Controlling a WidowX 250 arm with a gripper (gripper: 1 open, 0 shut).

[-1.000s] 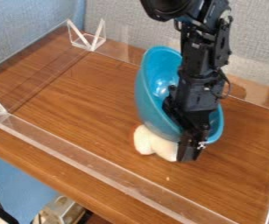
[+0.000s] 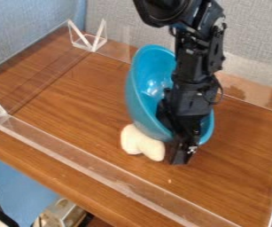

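My black gripper reaches down in front of a teal bowl, its lower end low over the wooden surface. The bowl is tilted, its inside partly visible behind the arm. A white soft-looking object lies on the wood just left of the gripper's lower end, by the bowl's bottom edge. The fingers are dark against dark parts, and what is between them is hard to make out.
The wooden table has clear room on the left and at the front right. Clear edging runs along its sides, with white corner pieces at the back left and left. A blue floor shows lower left.
The gripper and the bowl have shifted left. The white object has moved a little left and is less covered.
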